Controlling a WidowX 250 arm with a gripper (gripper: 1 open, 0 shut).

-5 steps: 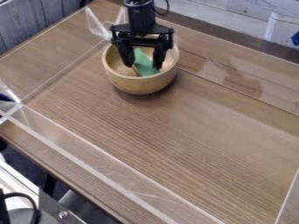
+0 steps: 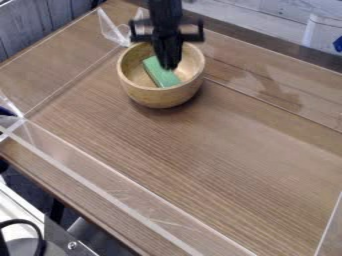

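A wooden bowl [image 2: 178,95] stands on the wooden table near the back centre. Inside it lies a green block [image 2: 162,72]. My black gripper [image 2: 164,36] hangs above the back of the bowl, blurred, so its fingers are hard to make out. The green block is below it, resting in the bowl.
The table [image 2: 214,180] is clear to the front and right. A clear plastic piece [image 2: 115,30] sits at the back left. A white wall is at the back right, and cables lie off the lower left edge.
My gripper has risen out of the bowl and moved up and back, leaving the green block visible in the bowl.
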